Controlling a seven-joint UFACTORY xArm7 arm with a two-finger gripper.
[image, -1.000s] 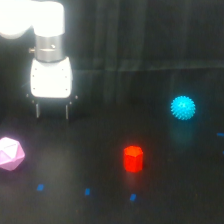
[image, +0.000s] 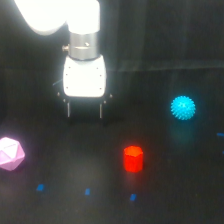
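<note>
My gripper (image: 84, 110) hangs in the upper left of the camera view. Its two thin fingers stand well apart, with nothing between them. A bright red block (image: 133, 159) with flat faces is below and to the right of it. At the left edge lies a pink many-sided ball (image: 10, 154). On the right is a cyan ball (image: 182, 108) with a bumpy surface. My gripper touches none of the three; its height over the table cannot be judged.
The dark table (image: 60, 210) carries several small blue marks, among them three marks (image: 87, 191) near the front. Open room separates the three objects. A dark backdrop fills the top of the view.
My arm and gripper have shifted to the right, the fingers staying apart. The red block, the pink ball and the cyan ball have stayed in place.
</note>
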